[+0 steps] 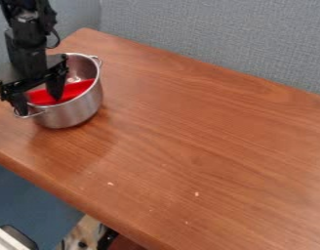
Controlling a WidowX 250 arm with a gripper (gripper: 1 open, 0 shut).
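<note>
A stainless steel pot (74,109) with side handles sits at the left end of the wooden table, a red object (73,90) inside it. My black gripper (35,93) is lowered over the pot's left part, open, its fingertips at or just inside the rim. Whether they touch the red object or the pot cannot be told.
The wooden table (215,146) is clear to the right and toward the front. A grey padded wall (221,39) runs behind it. Below the table's left edge are a blue surface and some clutter at the bottom left.
</note>
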